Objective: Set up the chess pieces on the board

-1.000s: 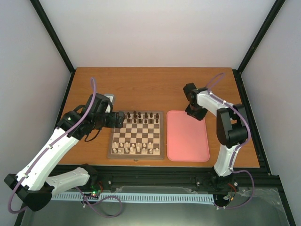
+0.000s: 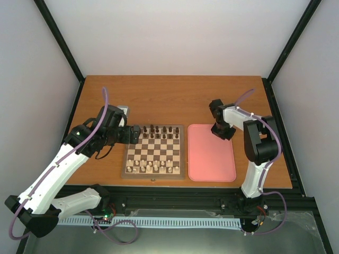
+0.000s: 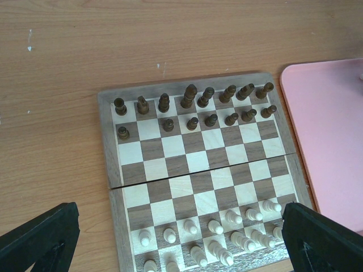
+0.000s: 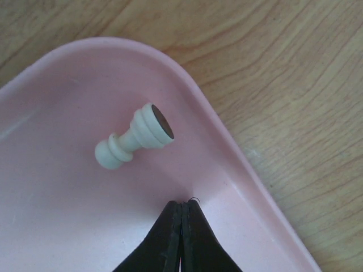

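Note:
The chessboard (image 2: 181, 159) (image 3: 112, 215) holds dark pieces (image 3: 188, 96) in two rows along the far side and white pieces (image 3: 220, 253) along the near side. My left gripper (image 2: 132, 135) hangs open over the board's left side, nothing between its fingers. In the right wrist view a white chess piece (image 4: 136, 136) lies on its side in the corner of the pink tray (image 2: 212, 164) (image 4: 68, 192). My right gripper (image 2: 224, 132) is shut with nothing between its fingertips, just beside that piece over the tray.
The wooden table (image 2: 159, 95) is clear behind the board and tray. A small light object (image 2: 124, 110) is partly hidden behind the left arm. The tray's raised rim (image 4: 238, 158) runs close beside my right gripper.
My right gripper and wrist have shifted slightly to the right over the tray's far corner. There the gripper closed its fingers beside the white chess piece and missed it. The left arm and the board look unchanged.

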